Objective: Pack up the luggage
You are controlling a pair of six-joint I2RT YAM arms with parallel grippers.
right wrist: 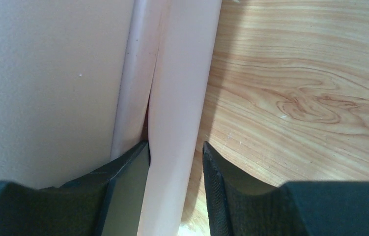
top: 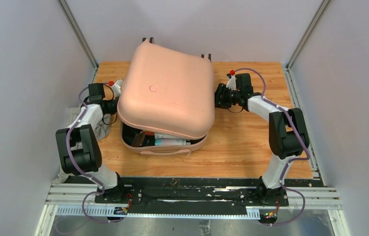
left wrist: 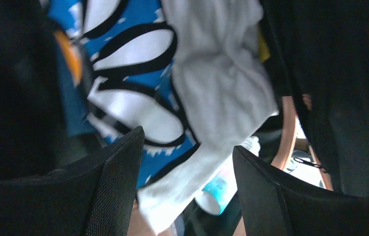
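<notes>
A pink suitcase (top: 168,92) fills the table centre, its lid tilted up over the base, bottles (top: 170,142) visible at the front gap. My left gripper (top: 117,105) is at its left side; in the left wrist view its fingers (left wrist: 104,196) stand apart over blue-and-white patterned cloth (left wrist: 135,115) and grey cloth (left wrist: 221,93) inside. My right gripper (top: 217,97) is open at the right side; in the right wrist view one finger meets the seam between lid and base rim (right wrist: 177,113), the other is over the table.
Bare wooden table (top: 241,147) lies right and in front of the suitcase. Grey cloth (top: 74,120) lies at the left edge beneath the left arm. Walls border the back and sides.
</notes>
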